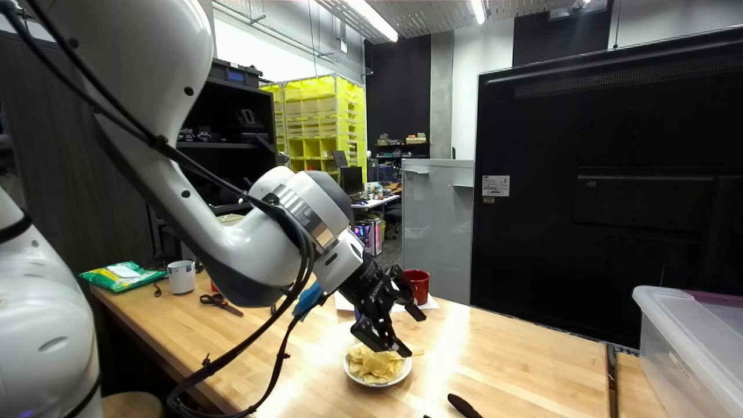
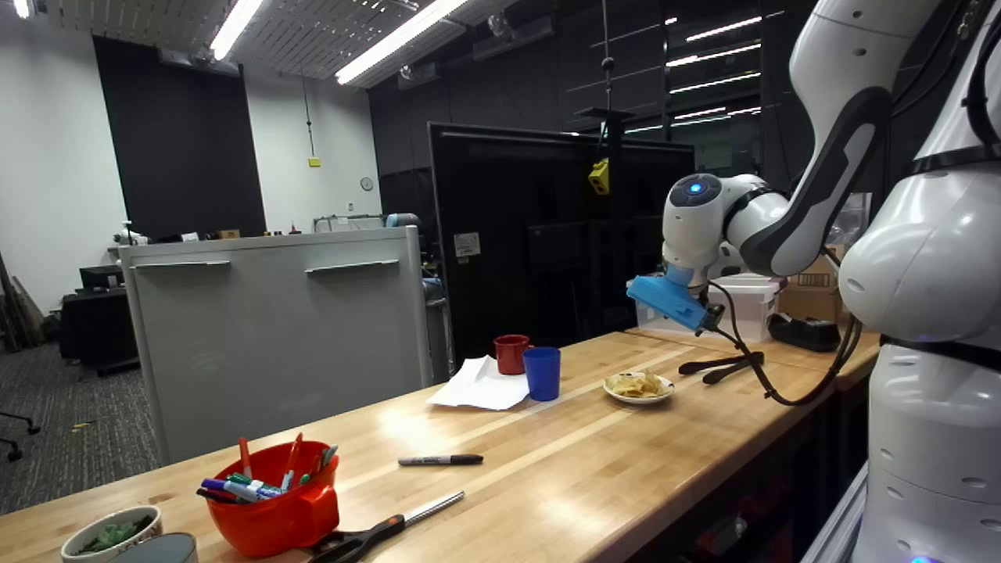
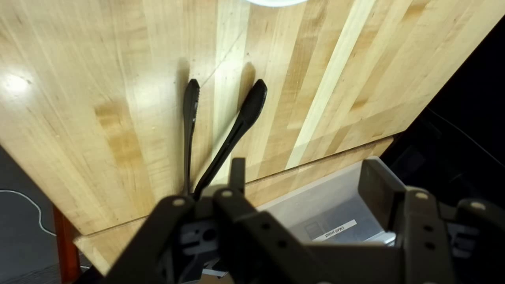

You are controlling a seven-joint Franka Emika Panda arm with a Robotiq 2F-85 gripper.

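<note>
My gripper stands open above the table, its two fingers wide apart and nothing between them. In the wrist view, black tongs lie spread on the wood, partly covered by one dark finger. Exterior view 2 has the same tongs to the right of a white plate of chips. From exterior view 1 the chips appear below the gripper, which overlaps the plate's back edge in that view; only a tong tip shows at the bottom. The blue cover hides the fingers in exterior view 2.
A blue cup and red mug stand left of the plate, by white paper. A marker, scissors and a red pen holder are farther left. A clear bin stands at the right.
</note>
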